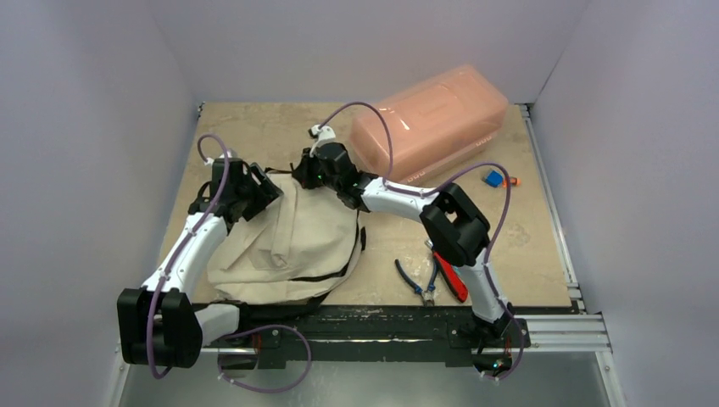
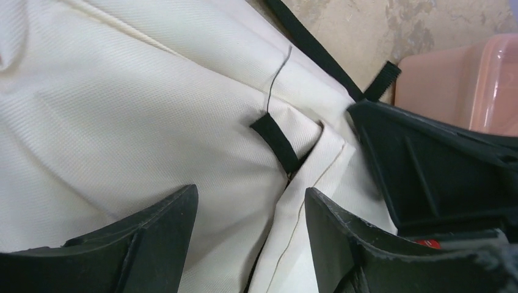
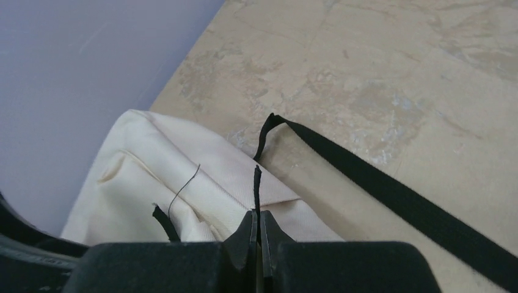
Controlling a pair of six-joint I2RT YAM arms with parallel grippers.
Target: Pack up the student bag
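Observation:
The cream cloth bag [image 1: 280,246] with black straps lies crumpled over the left half of the table. Over its upper left part is my left gripper [image 1: 277,192], its fingers [image 2: 174,223] parted above the cloth in the left wrist view; nothing is clearly held between them. My right gripper is shut at the bag's far edge, and a thin black strap end [image 3: 257,183] sticks up from between its fingertips. Another short black tab [image 2: 276,141] lies on the bag's fold beside the right gripper.
A translucent pink box [image 1: 441,119] stands at the back right. Blue-handled pliers [image 1: 427,294] and a red-handled tool [image 1: 450,277] lie at the front, partly near my right arm. Farther right are a blue cube [image 1: 493,178] and a small orange item [image 1: 512,181]. The right side has bare table.

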